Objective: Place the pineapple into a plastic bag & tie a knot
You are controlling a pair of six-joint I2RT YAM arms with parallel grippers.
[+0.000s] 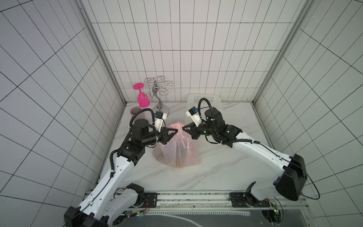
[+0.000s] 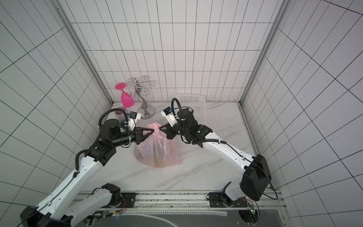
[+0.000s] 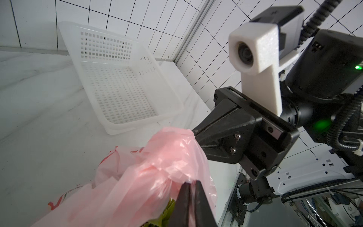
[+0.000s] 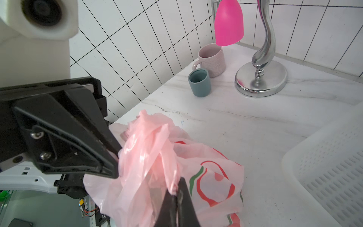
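Note:
A translucent pink plastic bag (image 1: 175, 149) stands in the middle of the counter, its top gathered between my two grippers. Yellow-green pineapple leaves (image 3: 162, 213) show inside it in the left wrist view. My left gripper is shut on the gathered film from the left. My right gripper is shut on a twisted strand of the film from the right. The two wrists face each other closely. Whether any knot is formed in the crumpled top cannot be told.
A white perforated basket (image 3: 121, 94) stands behind at the right. A chrome stand (image 4: 264, 56) with a pink glass (image 4: 227, 22), a pink mug (image 4: 211, 60) and a teal cup (image 4: 200, 85) are at the back left. The front right counter is clear.

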